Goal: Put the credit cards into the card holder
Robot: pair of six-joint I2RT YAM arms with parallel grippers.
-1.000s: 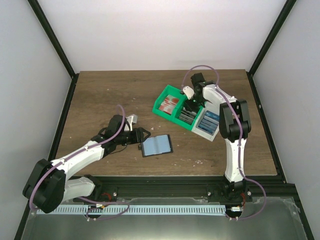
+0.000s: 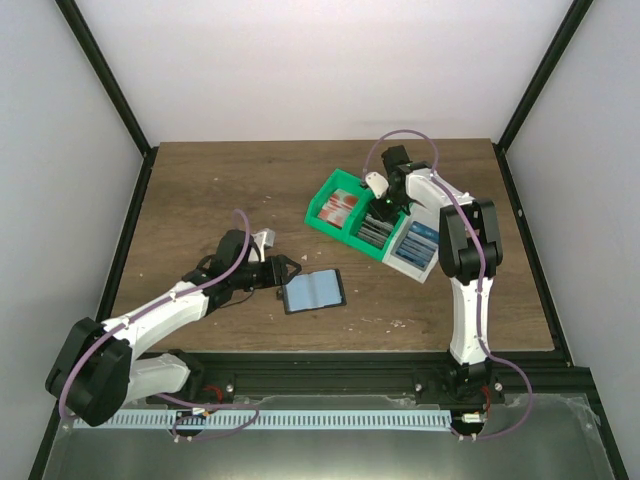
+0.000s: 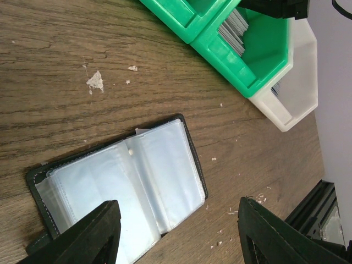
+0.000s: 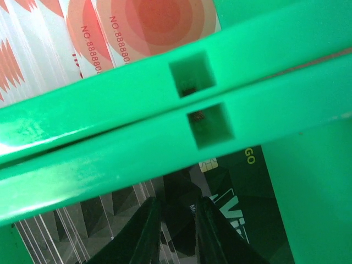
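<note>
The card holder (image 3: 165, 170) lies spread open on the table, black-edged with clear, pale-looking pockets. My left gripper hovers by it, its fingers wide apart and nothing between them. In the top view the holder (image 2: 313, 290) is just right of that gripper. Black cards (image 4: 231, 198) stand in a row inside a green bin (image 4: 308, 181). Over them is my right gripper, open with a narrow gap, its fingertips close to the cards' top edges. Whether they touch a card is hard to tell.
Beside the black cards, a second green bin (image 2: 322, 222) holds red-and-white cards (image 4: 154, 22). A white bin (image 2: 408, 268) with blue cards (image 2: 417, 244) adjoins on the right. Bare wood surrounds the holder, with small pale scuffs (image 3: 95, 81).
</note>
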